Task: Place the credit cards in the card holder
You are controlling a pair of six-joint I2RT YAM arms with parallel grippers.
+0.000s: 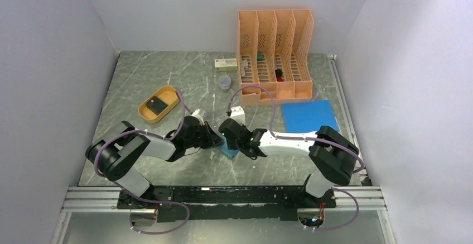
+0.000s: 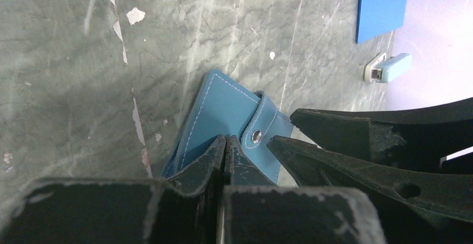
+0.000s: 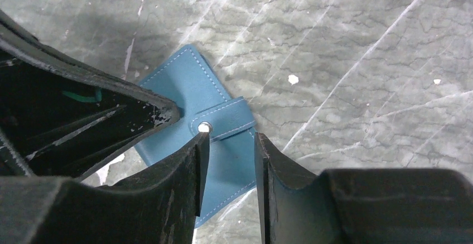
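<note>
A blue stitched card holder (image 1: pixel 227 151) with a snap-button strap lies between my two arms in the top view. In the left wrist view the holder (image 2: pixel 220 107) reaches away from my left gripper, whose fingers are shut on its near edge. My right gripper is open over the strap and the near part of the holder (image 3: pixel 167 87), with nothing clearly gripped between its fingers. From the left wrist, the right gripper's dark fingers (image 2: pixel 329 163) show close to the strap side. No credit cards can be made out.
An orange tray (image 1: pixel 173 91) with a dark item stands at the left. Further back are a small box (image 1: pixel 226 64), a clear cup (image 1: pixel 224 82) and a tall orange rack (image 1: pixel 276 90). A blue board (image 1: pixel 309 115) lies at the right. The front table area is mostly clear.
</note>
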